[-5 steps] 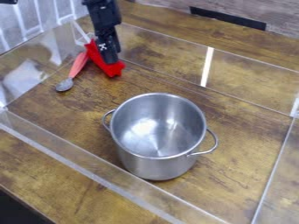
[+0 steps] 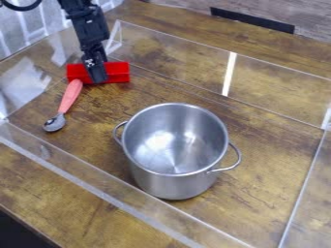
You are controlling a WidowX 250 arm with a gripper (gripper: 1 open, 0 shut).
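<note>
My gripper reaches down from the upper left onto a red block; the block lies crosswise, and whether the fingers are closed on it I cannot tell. Just left and below it lies a spoon with a pink handle and a metal head, pointing toward the near left. A large steel pot with two handles stands at the centre right, its visible interior empty.
The wooden table is bordered by clear strips or panels along its sides. There is free room behind and to the right of the pot, and in the near left.
The red block has turned from slanted to crosswise and shifted slightly left. The spoon has shifted toward the near left. My gripper has moved down and left with the block.
</note>
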